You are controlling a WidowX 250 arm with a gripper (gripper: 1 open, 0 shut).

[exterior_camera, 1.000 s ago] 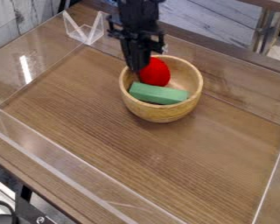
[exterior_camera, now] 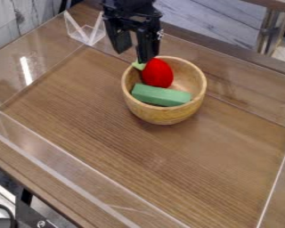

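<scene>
A wooden bowl (exterior_camera: 181, 111) sits at the upper middle of the table, holding a red round object (exterior_camera: 158, 73), a green block (exterior_camera: 159, 96) and a light green piece mostly hidden behind the red one. The black gripper (exterior_camera: 135, 44) is above the bowl's back left, its fingers open, with nothing seen held.
The wooden table (exterior_camera: 121, 165) is clear in front and to both sides. A transparent plastic piece (exterior_camera: 85, 27) stands at the back left. A ledge runs along the upper right edge, and a black cable lies at the lower left.
The gripper has risen up and back from over the bowl, uncovering more of the bowl's contents, and its fingers now show more clearly.
</scene>
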